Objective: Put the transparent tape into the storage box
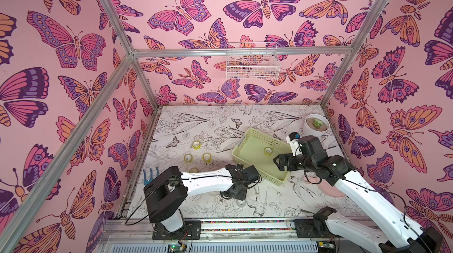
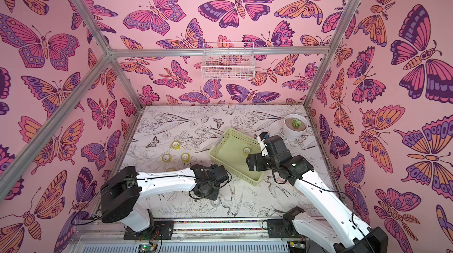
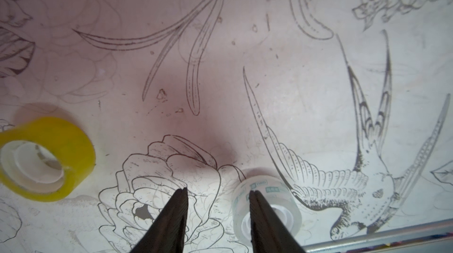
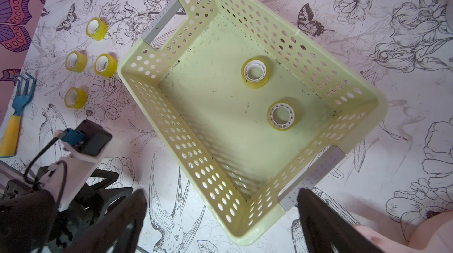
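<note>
A clear tape roll (image 3: 290,215) lies on the patterned table, with my left gripper just over it, fingers apart and empty. A yellow tape roll (image 3: 75,158) is at its left. The pale green storage box (image 4: 188,177) holds two tape rolls. Several more yellow rolls (image 4: 96,31) lie left of it. My right gripper is open above the box's near right end, empty.
A blue-and-yellow fork (image 4: 13,130) lies at the left edge. A potted plant (image 1: 316,128) stands back right, a pink object (image 4: 434,234) front right. The back of the table is clear but for the potted plant.
</note>
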